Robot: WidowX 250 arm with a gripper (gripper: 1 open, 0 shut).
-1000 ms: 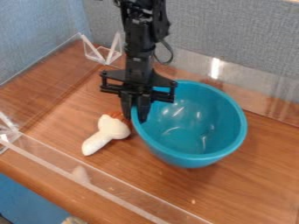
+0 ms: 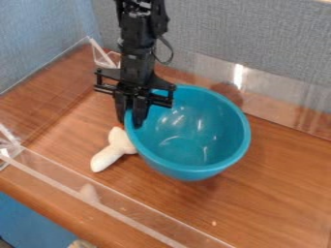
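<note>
My black gripper (image 2: 134, 99) hangs from the top of the view, shut on the left rim of a turquoise bowl (image 2: 195, 145), which looks slightly tilted. The fingertips are partly hidden at the rim. A cream, elongated object (image 2: 111, 151), rounded at its ends, lies on the wooden table just left of the bowl, beside it and below the gripper.
The wooden table (image 2: 253, 213) is clear at the right and front. Clear plastic barriers edge it at the back and front left. A grey wall stands behind, and blue shows beyond the front-left edge.
My gripper has moved left with the bowl, which now sits closer over the cream object. The cream object looks unmoved.
</note>
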